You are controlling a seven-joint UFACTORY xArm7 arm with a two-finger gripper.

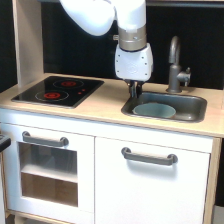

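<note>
A blue-grey plate (157, 111) is in the dark sink (190, 112), its rounded upper part showing clearly. Just left of and above it, my gripper (134, 92) points down from the white arm, near the sink's left side. Its dark fingers are small against the dark sink. Whether they are open, shut or touching the plate cannot be made out.
Behind the sink rises a dark faucet (176, 66). The black stovetop (58, 91) with two red-marked burners is empty at the left. Bare wooden counter (107, 105) lies between stove and sink.
</note>
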